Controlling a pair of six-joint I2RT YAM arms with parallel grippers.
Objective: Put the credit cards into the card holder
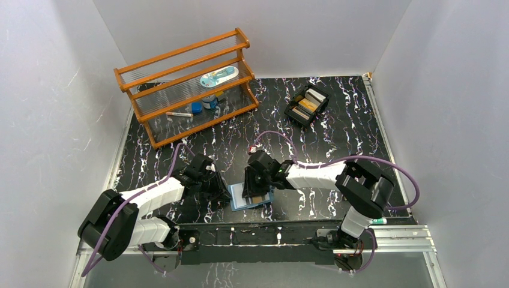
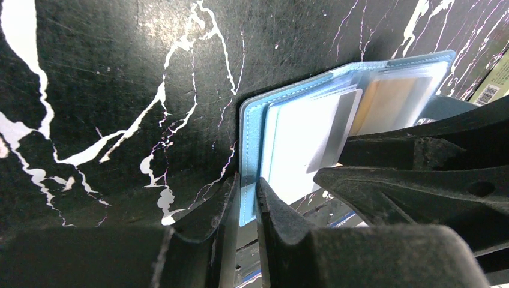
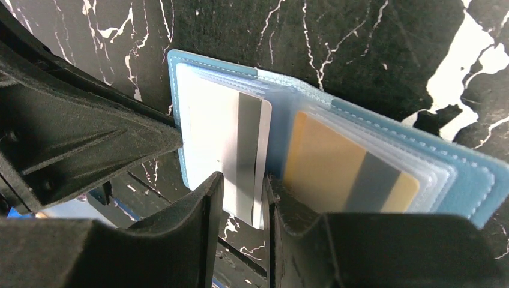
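Observation:
The light blue card holder [image 1: 233,203] lies open on the table between my two grippers. A white card [image 3: 207,120] with a grey stripe sits in the holder's left-hand sleeve, its striped end sticking out toward the middle. A tan card [image 3: 327,159] is under clear plastic in the other half. My right gripper is open at the white card's striped end, its fingertips apart and not pinching it. My left gripper is slightly open on the holder's left edge [image 2: 252,138], its tips on either side of it.
At the back left stands a wooden shelf [image 1: 201,124] with small items. A black box [image 1: 292,115] with several card-like things inside is at the back right. The marble table between them is bare.

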